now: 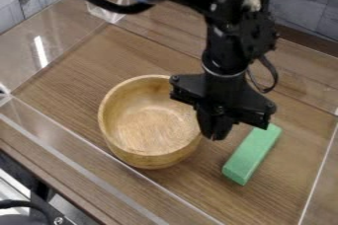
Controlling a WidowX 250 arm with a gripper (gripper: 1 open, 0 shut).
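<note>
The black gripper hangs over the right side of a wooden bowl, close to its rim, between the bowl and a green rectangular block lying on the table to the right. Whether anything is between its fingers cannot be seen clearly.
The wooden table has free room to the left and behind the bowl. A clear object stands at the far back left edge. A black cable lies at the lower left edge.
</note>
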